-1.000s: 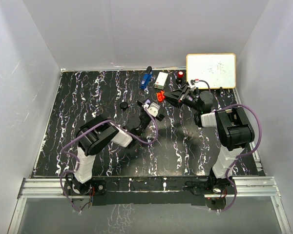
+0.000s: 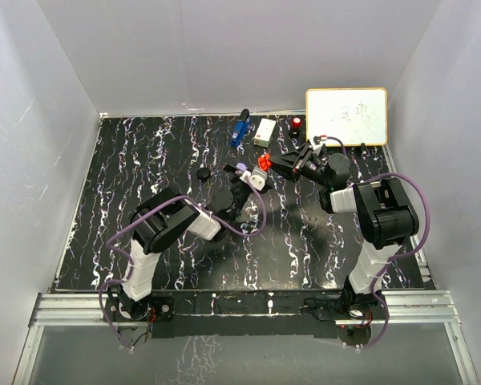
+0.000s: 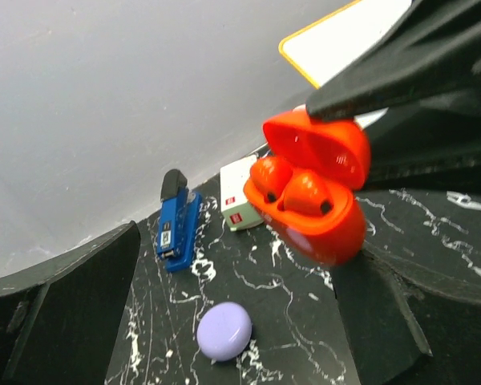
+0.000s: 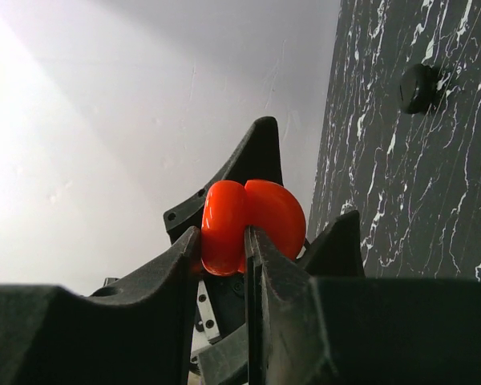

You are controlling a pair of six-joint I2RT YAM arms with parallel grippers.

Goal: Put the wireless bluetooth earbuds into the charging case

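An orange charging case (image 3: 313,224) with its lid up is held in the air by my right gripper, which is shut on it. Two orange rounded earbud shapes (image 3: 305,192) sit in its cavities. My left gripper is open just below and around the case's near side, its right finger close to the case's bottom; whether they touch I cannot tell. In the top view the two grippers meet near the middle of the table.
Behind lie a blue stapler (image 2: 240,128), a white box (image 2: 264,131), a red-capped bottle (image 2: 295,126) and a whiteboard (image 2: 345,116). A purple round object (image 3: 223,330) and a black puck (image 2: 204,173) are nearby. The table's front is clear.
My left gripper has moved slightly up toward the case in the top view. The right gripper with the case is nearly still.
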